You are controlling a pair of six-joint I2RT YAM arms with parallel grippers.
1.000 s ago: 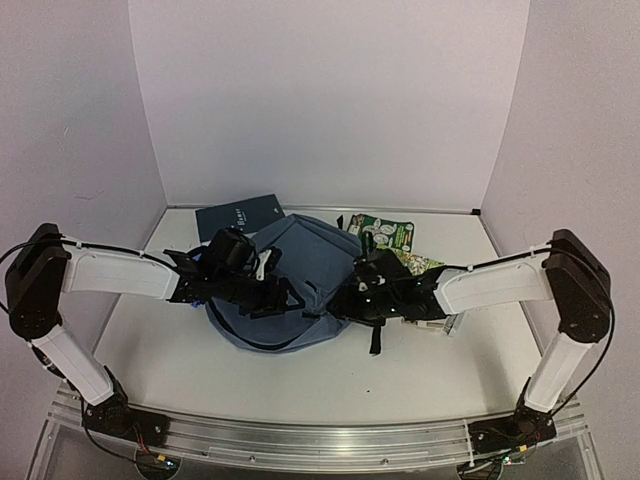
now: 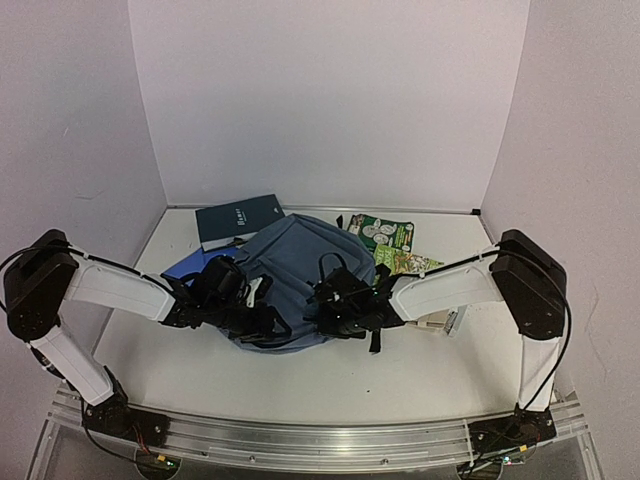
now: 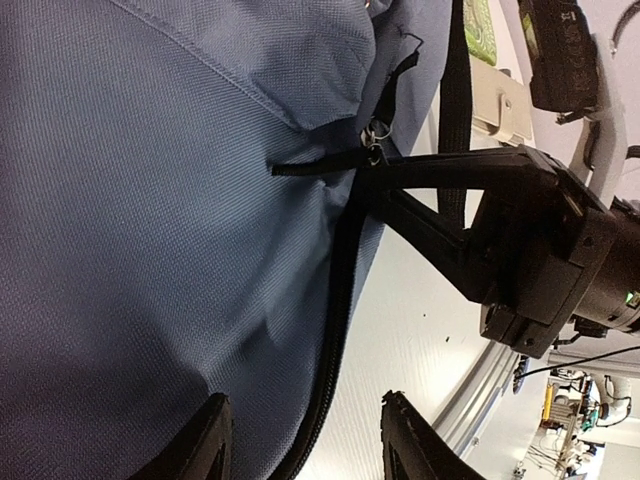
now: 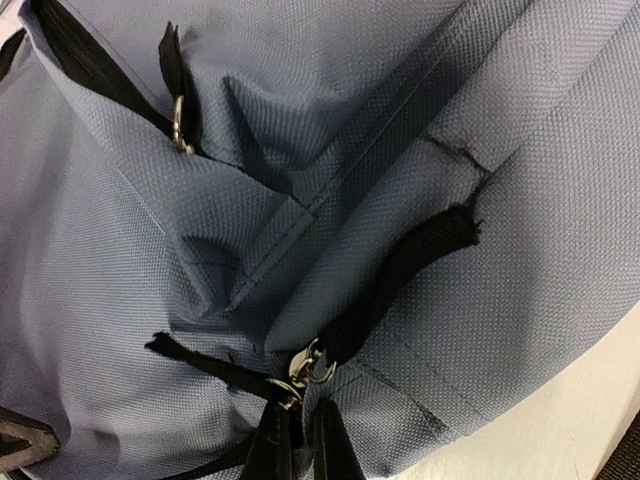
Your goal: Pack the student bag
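The blue-grey bag lies in the middle of the table with its cloth loosely folded. My left gripper stands open at its near edge; the black zipper band runs down between its spread fingers. My right gripper is shut at the zipper, pinching the bag's zipper edge just below the metal sliders. A black pull tab hangs from each slider. In the right wrist view, a further metal slider shows on an upper seam. The bag's inside is hidden.
A dark book and a blue folder lie behind on the left. Green booklets and a pale case lie to the right. The front of the table is clear.
My right gripper has moved left along the bag's near edge. My left gripper has shifted left and a little toward the front. The cloth between them has drawn together.
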